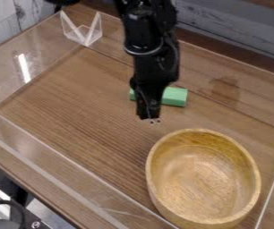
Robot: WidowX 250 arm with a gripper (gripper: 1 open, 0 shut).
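Note:
The black arm reaches down from the top centre, and its gripper (149, 111) hangs low over the middle of the wooden table, shut, with nothing seen between its fingers. A green block (173, 95) lies just behind it, partly hidden by the gripper. Whether they touch I cannot tell. In front and to the right sits an empty round beige bowl (201, 177).
The wooden table (68, 116) is otherwise clear across its left and middle. A clear plastic holder (83, 27) stands at the back left. Dark cables (11, 207) show beyond the near left edge.

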